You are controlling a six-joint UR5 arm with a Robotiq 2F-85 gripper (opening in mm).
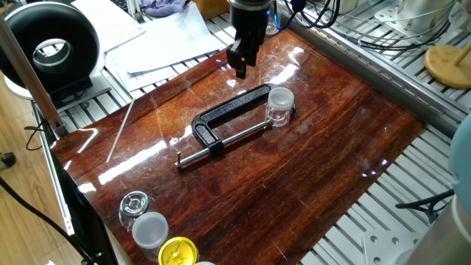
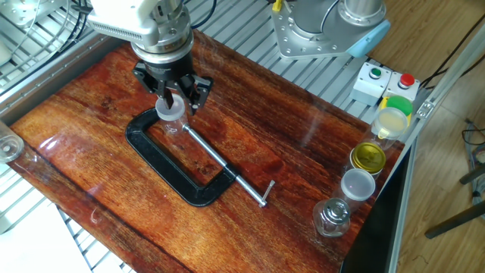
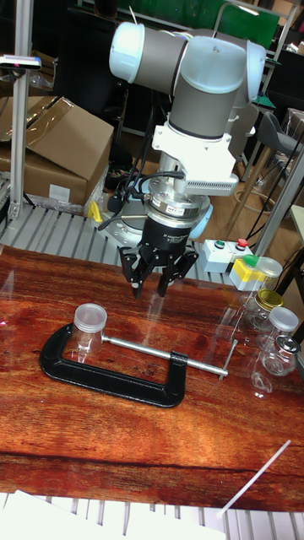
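Note:
A black C-clamp (image 1: 234, 110) with a steel screw (image 1: 239, 138) lies flat on the glossy wooden board. Between the screw's tip and the far end of the clamp frame stands a clear jar with a frosted lid (image 1: 280, 110), upright; whether the screw presses on it I cannot tell. My gripper (image 3: 150, 291) points down over the board, its two black fingers spread with nothing visible between them. In exterior view 2 the gripper (image 2: 180, 109) partly overlaps the jar lid (image 2: 171, 107). Exterior view 1 shows the gripper (image 1: 241, 74) raised and apart from both jar and clamp.
Along one board edge stand several jars, among them a gold-lidded jar (image 2: 369, 157), a frosted-lidded jar (image 2: 358, 184) and a silver-topped jar (image 2: 332, 217). A thin white stick (image 1: 120, 131) lies near another edge. The board in front of the clamp (image 1: 324, 177) is bare.

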